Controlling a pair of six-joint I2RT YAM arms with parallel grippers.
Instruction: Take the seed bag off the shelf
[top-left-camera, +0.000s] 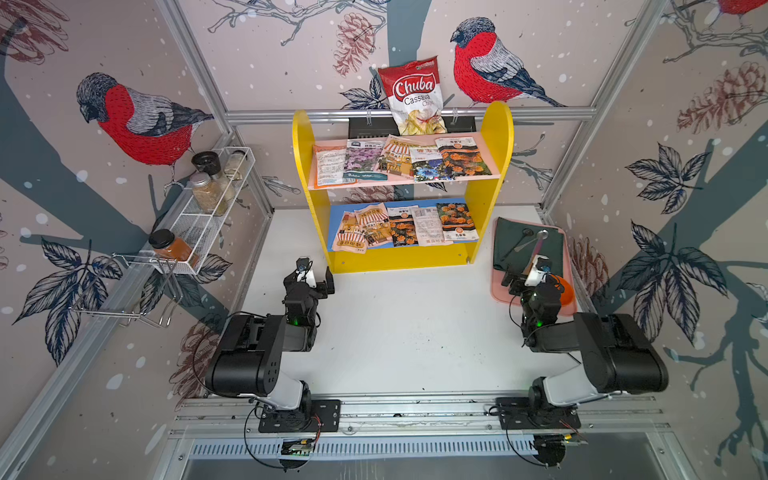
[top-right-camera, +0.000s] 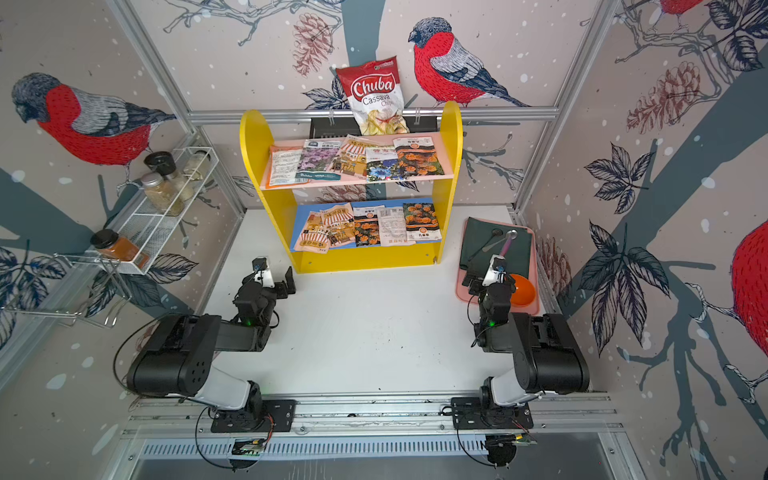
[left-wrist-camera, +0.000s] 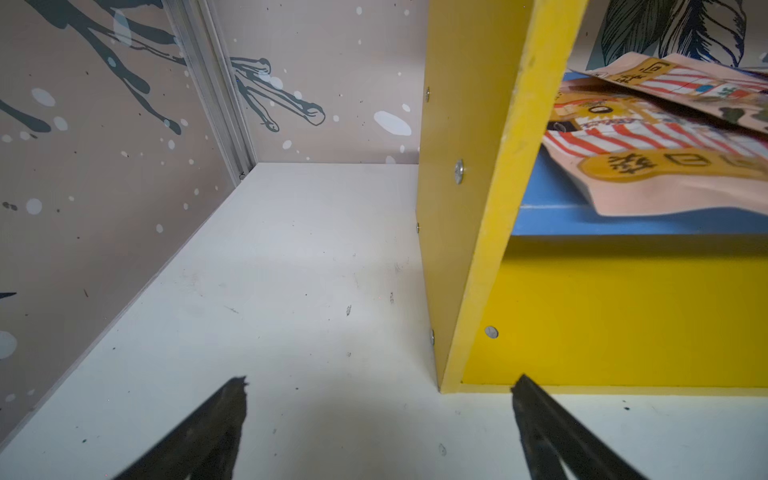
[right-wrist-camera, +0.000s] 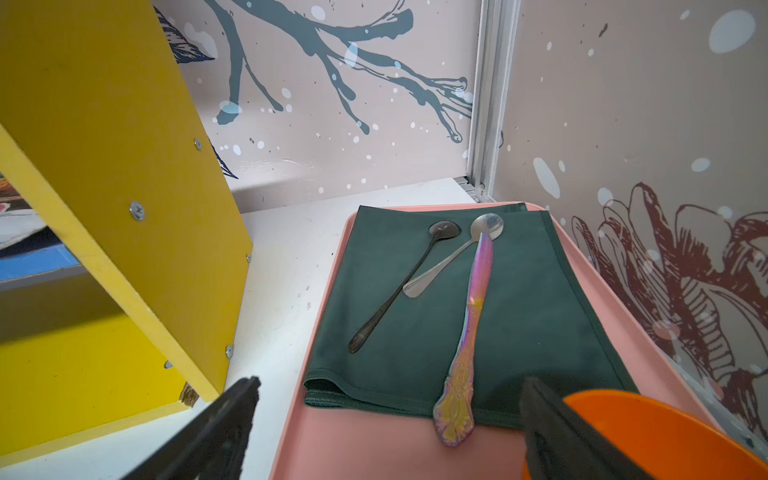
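A yellow shelf (top-left-camera: 400, 260) stands at the back of the table. Several seed bags lie overlapping on its pink upper board, among them a purple-flower bag (top-left-camera: 365, 159) and an orange-flower bag (top-left-camera: 463, 157). More lie on the blue lower board, with a striped bag (left-wrist-camera: 664, 152) jutting over its front edge at the left end. My left gripper is open and empty in front of the shelf's left side panel. Open and empty too, my right gripper is over the pink tray (right-wrist-camera: 352, 448), right of the shelf.
On the tray are a dark green cloth (right-wrist-camera: 528, 336), two spoons, a rainbow-coloured knife (right-wrist-camera: 464, 352) and an orange bowl (right-wrist-camera: 640, 432). A wire rack (top-left-camera: 204, 220) with jars hangs at left. A chip bag (top-left-camera: 416, 96) stands behind the shelf. The middle of the table is clear.
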